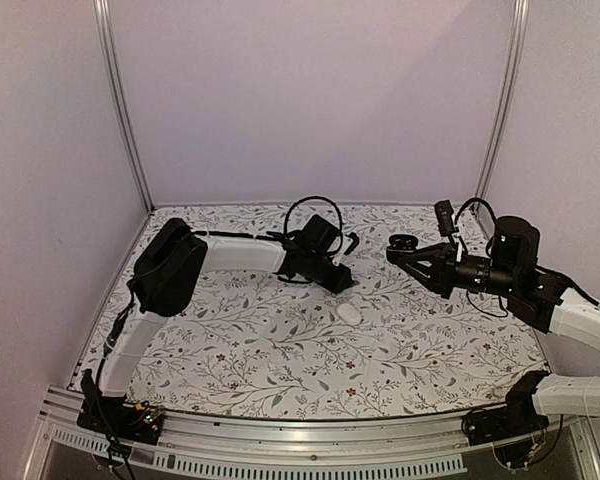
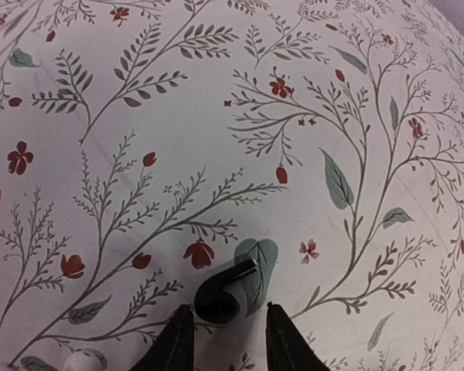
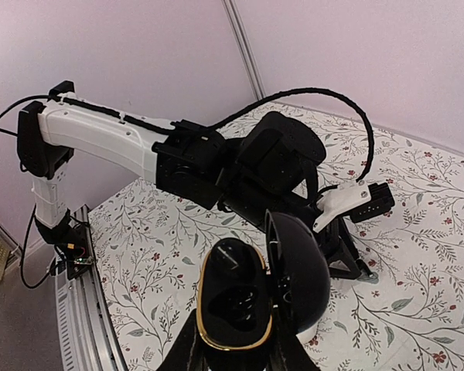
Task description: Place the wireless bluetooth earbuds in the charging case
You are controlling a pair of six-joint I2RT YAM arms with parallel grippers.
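Observation:
A black earbud [image 2: 220, 301] lies on the floral mat, just beyond the fingertips of my left gripper, which are parted with nothing between them. In the top view the left gripper [image 1: 338, 278] is low at the centre of the mat. My right gripper [image 1: 426, 264] holds the black charging case [image 3: 236, 297] aloft, its lid [image 3: 298, 270] raised; the inside of the case shows dark hollows within a gold rim.
A small white object [image 1: 348, 313] lies just in front of the left gripper. The front half of the mat [image 1: 240, 360] is clear. Walls border the sides and back.

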